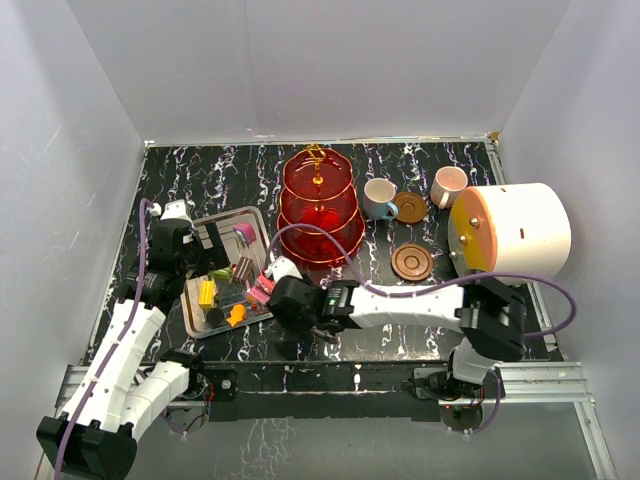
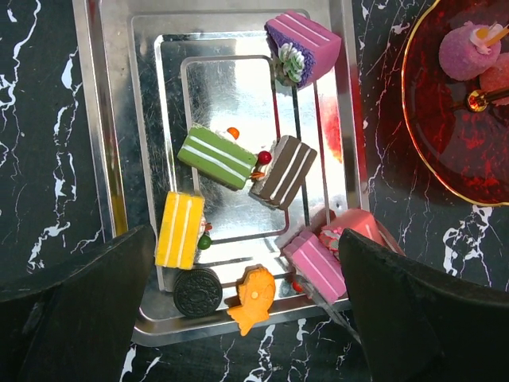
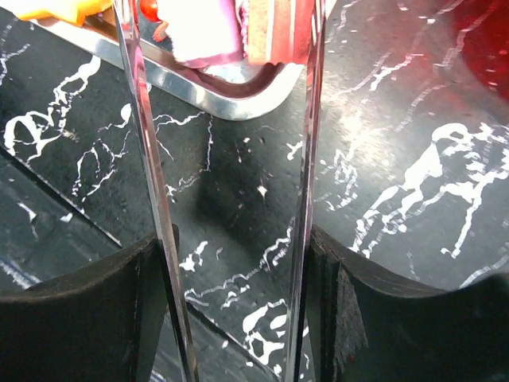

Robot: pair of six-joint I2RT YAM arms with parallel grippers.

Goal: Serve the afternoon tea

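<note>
The metal tray (image 1: pixel 196 322) holds several toy sweets. My left gripper hangs open above it with nothing between its fingers. Below it lie a yellow slice (image 2: pixel 180 230), a green slice (image 2: pixel 215 157), a brown slice (image 2: pixel 285 173), a dark cookie (image 2: pixel 197 293) and an orange fish-shaped piece (image 2: pixel 254 298). A purple slice (image 2: pixel 306 48) is at the far right of the tray. In its near right corner, a pink slice (image 3: pixel 205 32) and a red slice (image 3: pixel 280 30) lie side by side between the parted arms of the tongs in my right gripper. A gap shows beside the pink one.
The red three-tier stand (image 1: pixel 320 222) stands right of the tray, with pink pieces on one tier. Farther right are a blue-and-white mug (image 1: pixel 380 198), a pink mug (image 1: pixel 448 186), two brown coasters (image 1: pixel 411 262) and a cream, barrel-shaped box (image 1: pixel 525 232).
</note>
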